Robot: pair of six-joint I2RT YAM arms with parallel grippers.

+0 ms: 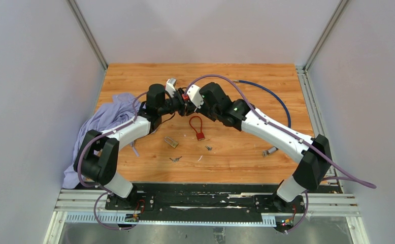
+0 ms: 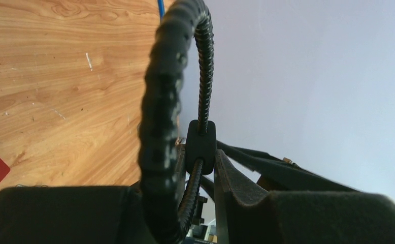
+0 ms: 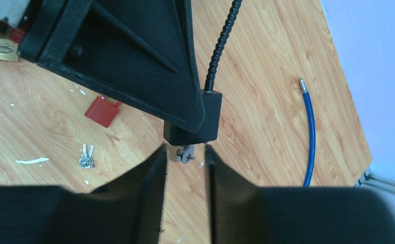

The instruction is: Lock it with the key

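A black padlock on a ribbed black cable is held by my left gripper, shut on it; in the left wrist view its body (image 2: pixel 200 137) sits between the fingers, the cable looping toward the camera. In the right wrist view a key with a metal piece (image 3: pixel 185 153) shows at the padlock's lower end, just between or beyond the tips of my right gripper, which stands part open; whether it touches the key is unclear. In the top view both grippers meet above the middle of the table.
A red cable padlock (image 1: pixel 200 136), a brass padlock (image 1: pixel 171 142), loose keys (image 1: pixel 208 148) and more keys (image 1: pixel 175 159) lie on the table (image 1: pixel 236 168). A blue hose (image 1: pixel 271 93) is at the right, a lavender cloth (image 1: pixel 96 122) at the left.
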